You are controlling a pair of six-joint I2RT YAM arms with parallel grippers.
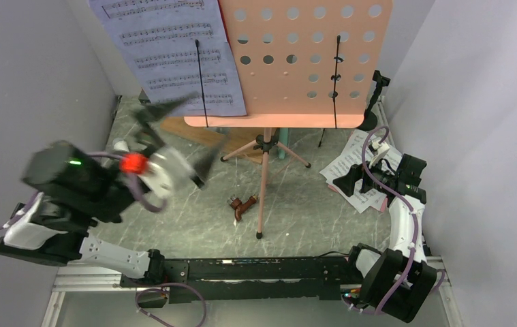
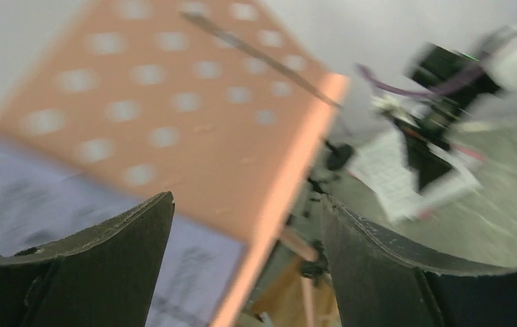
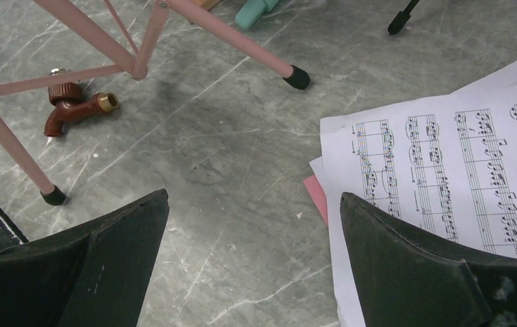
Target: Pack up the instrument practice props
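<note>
Sheet music [image 1: 174,61] leans on the left part of the pink music stand [image 1: 289,88], under a black holder arm. Blurred by motion, my left gripper [image 1: 204,139] is raised on the left, its fingers apart; in the left wrist view nothing shows between them but the stand and paper behind. My right gripper is open and empty, hanging low over the floor at the left edge of a pile of music sheets [image 3: 439,170]. Pink paper shows under that pile.
A brown tap-like fitting [image 1: 243,206] lies by the stand's front leg [image 1: 263,197]. A wooden board [image 1: 204,136] and a teal object [image 1: 283,139] lie behind. A black object [image 1: 376,95] stands at the back right. Floor between the stand and pile is clear.
</note>
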